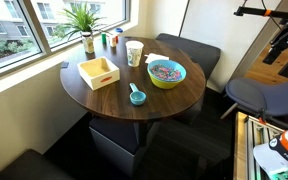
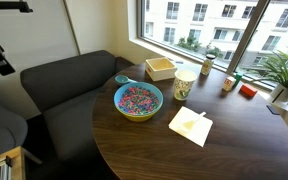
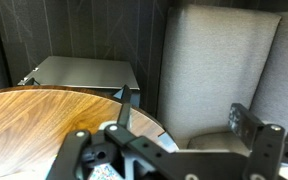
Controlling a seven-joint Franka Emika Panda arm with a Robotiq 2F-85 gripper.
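Note:
On the round dark wooden table (image 2: 234,150) stands a blue and yellow-green bowl (image 1: 166,72) full of small colourful pieces. A small blue scoop (image 1: 137,97) lies near the table's edge, its handle turned toward the window. The cream rectangular box (image 1: 99,73) looks empty. Beside the bowl is a patterned white cup (image 2: 185,83), and a white napkin (image 2: 191,124) with a light, thin utensil on it lies nearby. In the wrist view my gripper is open, its fingers wide apart with nothing between them, above the table's rim.
A potted plant (image 1: 82,20) and several small jars stand by the window. Grey seats (image 3: 212,70) surround the table, which rests on a dark base. One broad side of the tabletop is bare. Parts of the black arm (image 1: 282,95) show at the right edge of exterior view 1.

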